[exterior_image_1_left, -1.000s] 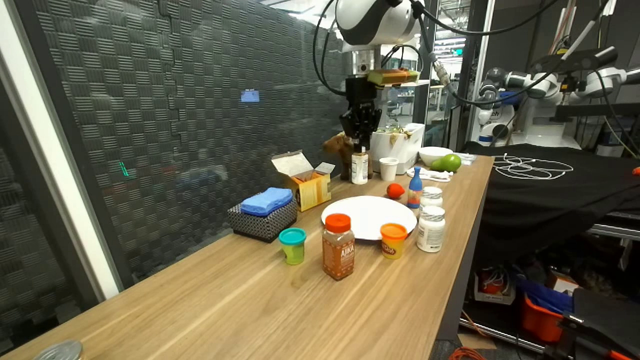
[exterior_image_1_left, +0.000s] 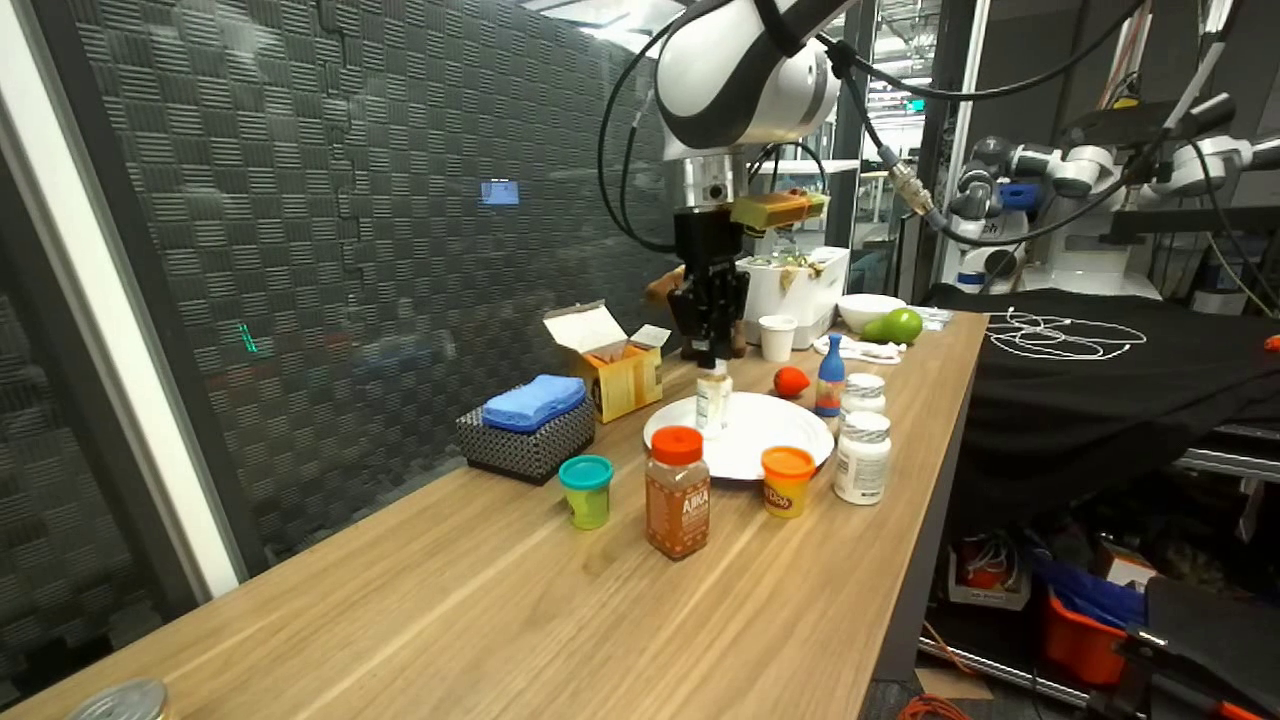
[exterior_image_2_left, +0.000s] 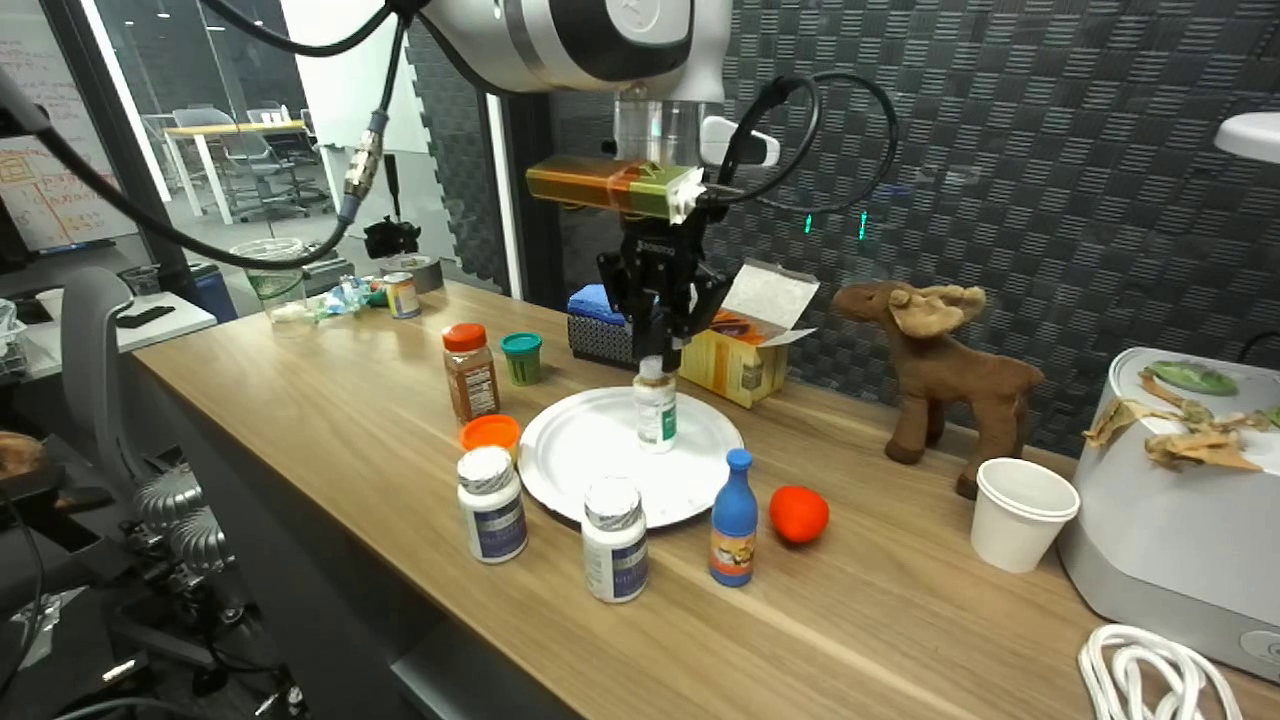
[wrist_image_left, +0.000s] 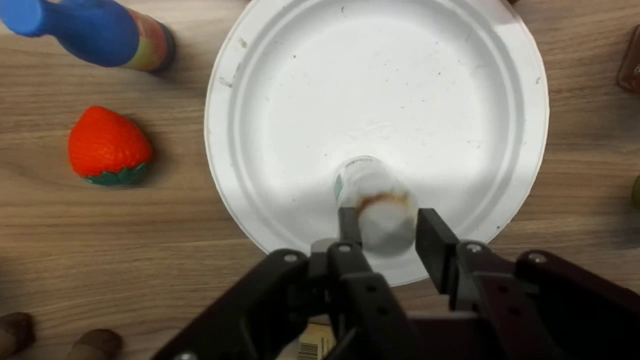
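Observation:
A small bottle (exterior_image_2_left: 656, 414) with a white cap and a green-and-white label is upright at the white plate (exterior_image_2_left: 576, 462), its base apparently resting there. From above, my gripper has one finger on each side of the cap. The left finger (wrist_image_left: 349, 225) looks close against it, and at the right finger (wrist_image_left: 435, 246) any gap is very slim. Whether the fingers still press on the cap cannot be made out. In exterior view 1 the black gripper (exterior_image_1_left: 714, 360) points straight down over the plate.
Around the plate stand an orange-lidded tub (exterior_image_1_left: 787, 482), a spice jar (exterior_image_1_left: 679, 492), two white pill bottles (exterior_image_2_left: 492, 504), a blue bottle (exterior_image_2_left: 733, 522) and a red toy strawberry (exterior_image_2_left: 798, 514). An open yellow box (exterior_image_2_left: 734, 360) stands behind. The table's near left is clear in exterior view 1.
The arm has come forward and down from beside the toy moose, bringing the small bottle from in the air behind the plate to the plate. The other objects have stayed put.

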